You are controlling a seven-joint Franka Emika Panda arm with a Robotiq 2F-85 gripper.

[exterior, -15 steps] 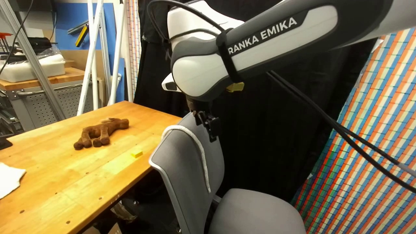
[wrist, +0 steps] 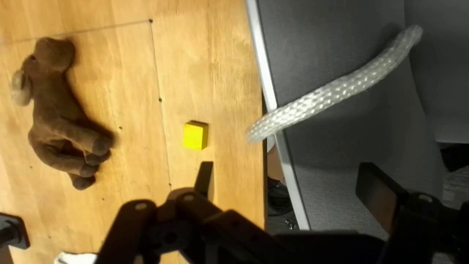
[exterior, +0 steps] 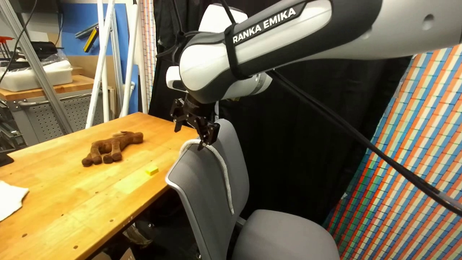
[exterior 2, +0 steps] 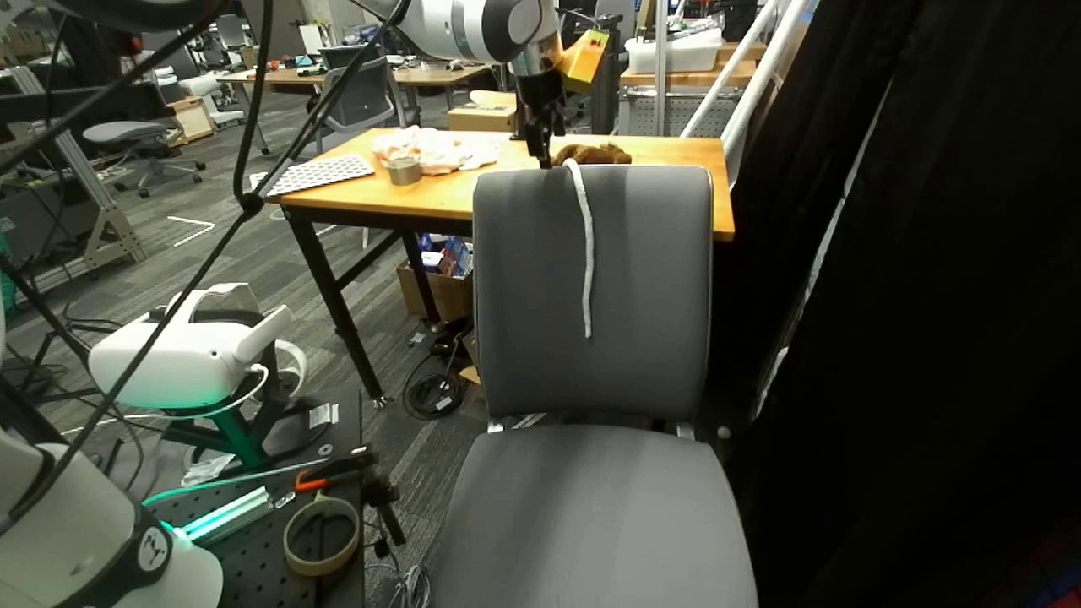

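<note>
A whitish braided rope (exterior: 227, 182) hangs over the top of the grey chair's backrest (exterior 2: 649, 263), its long part trailing down the seat side. From above in the wrist view, the rope (wrist: 334, 94) crosses the backrest's top edge, its near-table part bending over that edge. My gripper (exterior: 192, 132) is above the backrest, close to the rope's bend. Its fingers are spread wide, with nothing held between the fingers. In the wrist view the rope lies ahead of the fingertips, not between them. Whether a finger touches the chair or rope cannot be told.
On the wooden table (exterior: 65, 190) lie a brown plush animal (wrist: 57, 114) and a small yellow block (wrist: 195, 135). A white cloth (exterior: 9, 199) is at the table's left. The chair seat (exterior 2: 598, 517) is bare. Black curtain hangs beside the chair.
The arm has moved left in exterior view 1, toward the table, from the seat side to above the backrest's top. The gripper has turned, its spread fingers showing more clearly. Rope and chair look unmoved.
</note>
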